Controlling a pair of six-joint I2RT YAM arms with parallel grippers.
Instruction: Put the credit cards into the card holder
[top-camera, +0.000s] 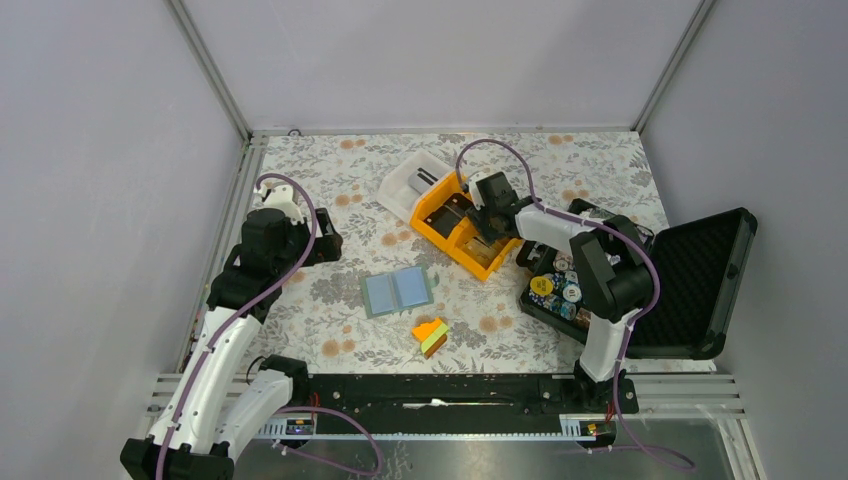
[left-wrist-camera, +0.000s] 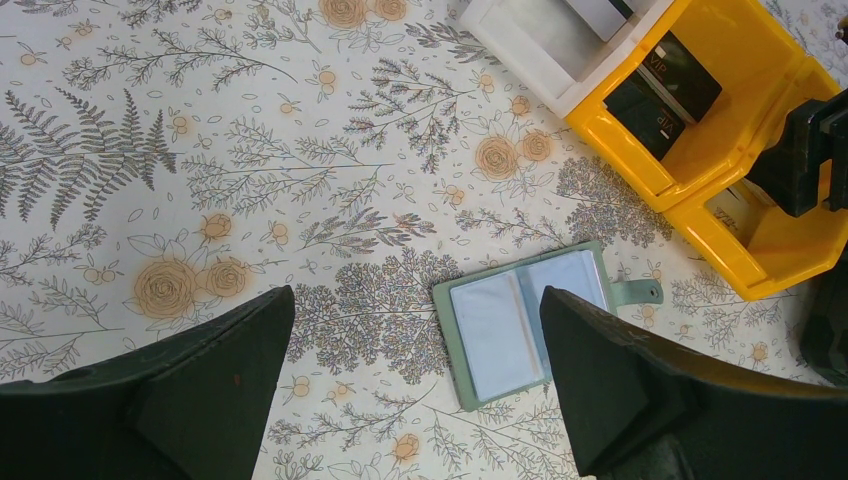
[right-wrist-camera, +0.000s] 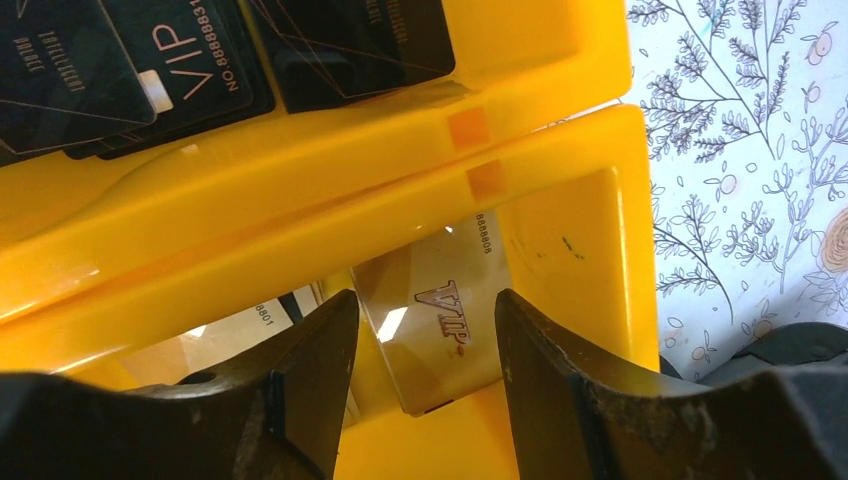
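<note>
A yellow two-compartment box holds black VIP cards in one compartment and gold VIP cards in the other. My right gripper is down at the gold compartment, fingers part open either side of a gold card; whether they touch it I cannot tell. The open card holder, with clear pockets on a green cover, lies on the table left of the box. My left gripper stands open above the table at the left, nothing between its fingers.
A white tray adjoins the box at the back. An open black case with chips fills the right side. Orange and green pieces lie near the front. The table's left middle is clear.
</note>
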